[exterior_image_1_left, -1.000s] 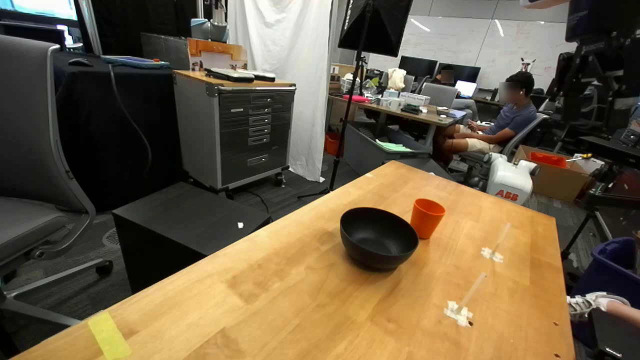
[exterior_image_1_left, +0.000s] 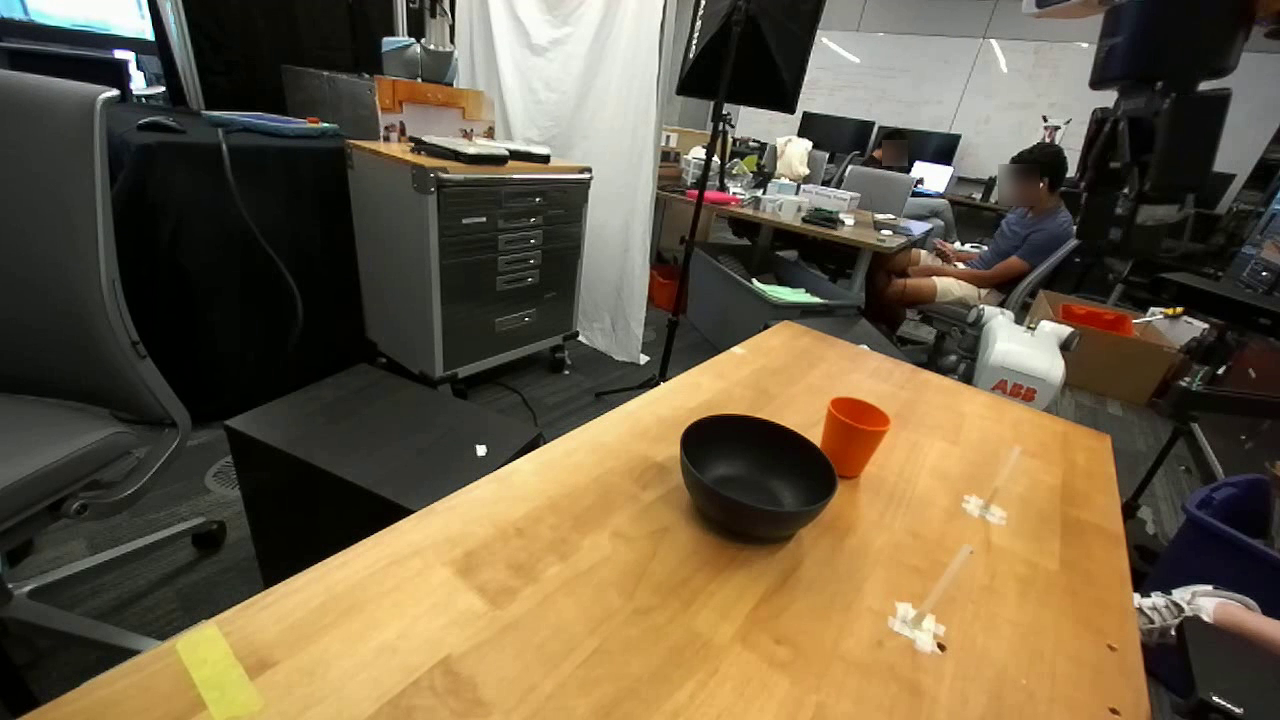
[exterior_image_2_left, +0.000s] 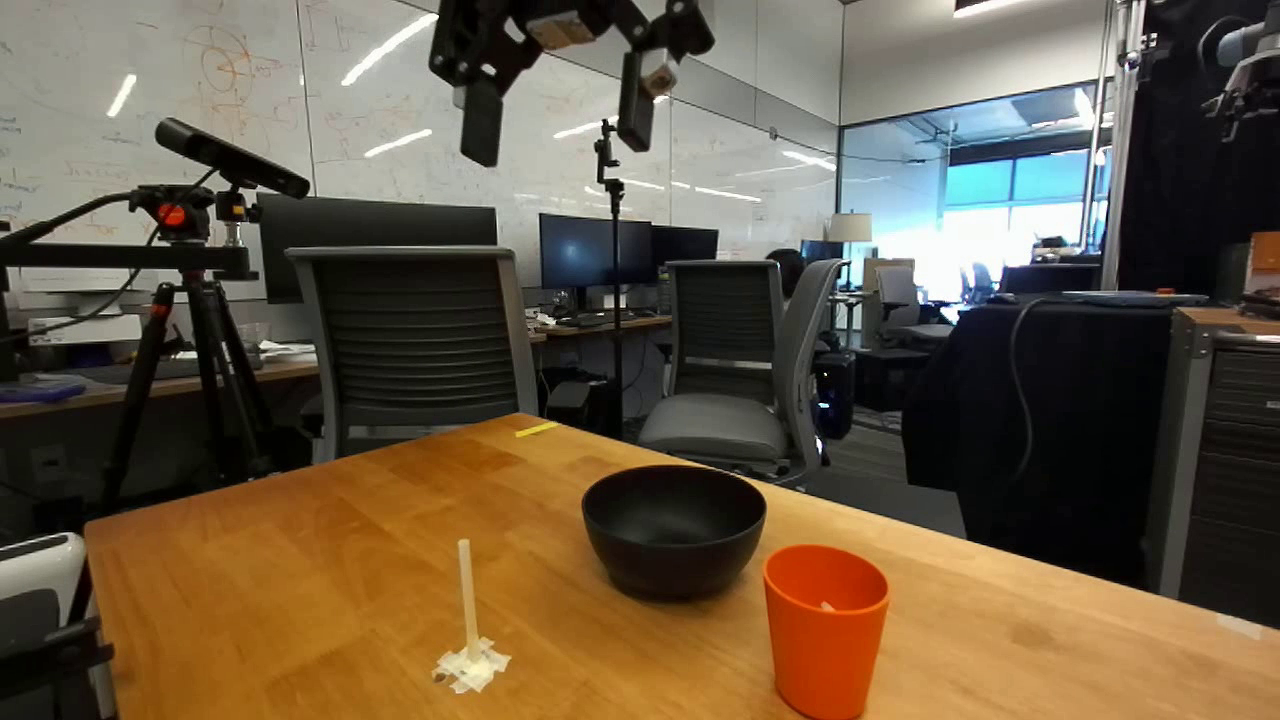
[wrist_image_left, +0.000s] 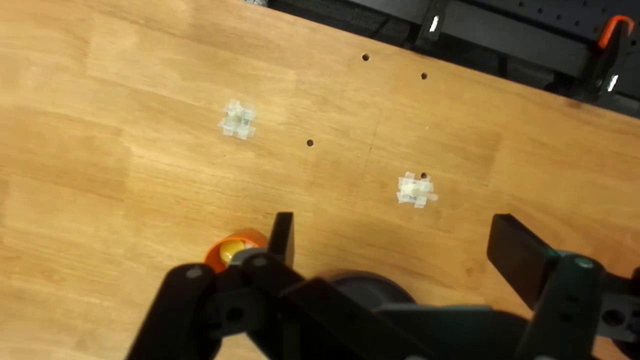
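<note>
On the wooden table stands a black bowl (exterior_image_1_left: 758, 480), upright, its inside looking empty in exterior view 1. Close beside it is an orange cup (exterior_image_1_left: 854, 438). Something yellow and something pale show inside the cup (wrist_image_left: 217, 257) in the wrist view, though part of it is hidden by a finger. My gripper (exterior_image_2_left: 559, 132) hangs high above the table, open, with nothing between its fingers. Seen from the wrist, the gripper has its fingers wide apart and covers most of the bowl (wrist_image_left: 366, 288).
Two thin pale sticks rise from taped patches on the table, a nearer stick (exterior_image_1_left: 944, 582) and a farther stick (exterior_image_1_left: 1005, 472) in exterior view 1. Yellow tape (exterior_image_1_left: 220, 672) marks one table corner. Much of the tabletop (exterior_image_1_left: 540, 576) is bare.
In exterior view 1 the dark gripper at the upper right has shifted somewhat left. Bowl and cup have not moved.
</note>
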